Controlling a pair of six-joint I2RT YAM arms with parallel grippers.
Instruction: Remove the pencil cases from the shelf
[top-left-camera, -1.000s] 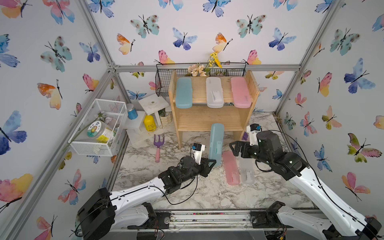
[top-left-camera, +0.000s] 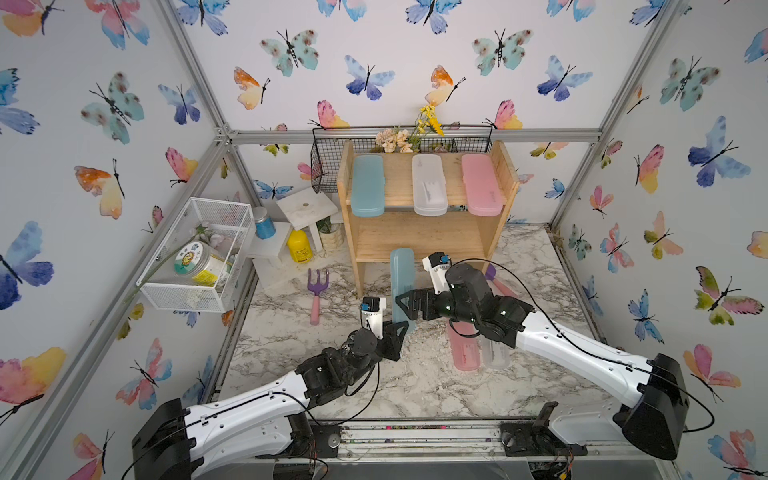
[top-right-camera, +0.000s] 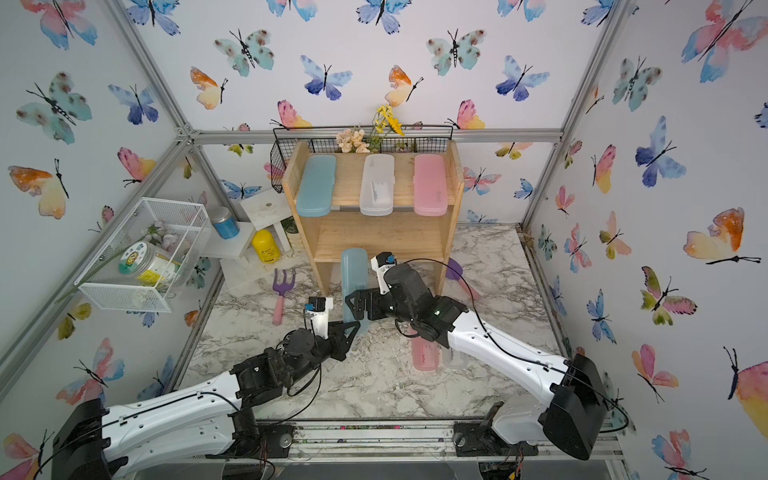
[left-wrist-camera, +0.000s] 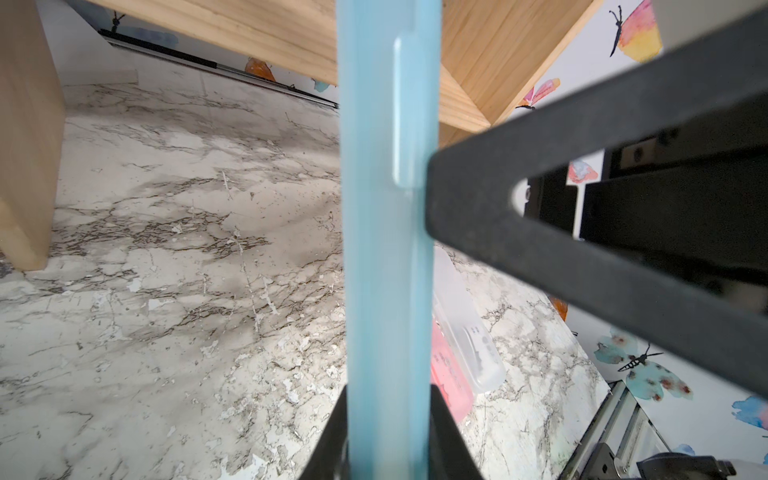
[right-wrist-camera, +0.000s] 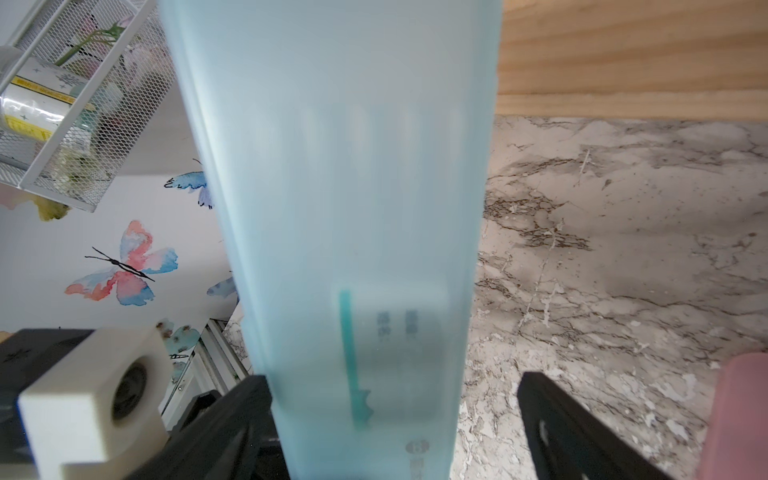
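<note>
A light blue pencil case (top-left-camera: 402, 268) is held up in front of the shelf, with my left gripper shut on its lower end. My right gripper stands open with its fingers at either side of that case; a gap shows between the case and the right-hand finger (right-wrist-camera: 560, 424). On the shelf's top board (top-left-camera: 397, 188) lie a blue case (top-left-camera: 368, 185), a white case (top-left-camera: 429, 184) and a pink case (top-left-camera: 481, 184). Another pink case (top-left-camera: 464, 350) and a clear whitish case (top-left-camera: 496, 354) lie on the table, partly behind my right arm.
At the left are a white wire basket (top-left-camera: 196, 252), a yellow bottle (top-left-camera: 299, 246) and a purple fork (top-left-camera: 317, 288). The shelf's middle board (top-left-camera: 420, 234) is empty. Bare marble tabletop (top-left-camera: 268, 352) shows at the front left.
My left gripper has carried the blue case leftward, and the case now stands more edge-on. My right arm has swung left from beside the case until its gripper reaches it.
</note>
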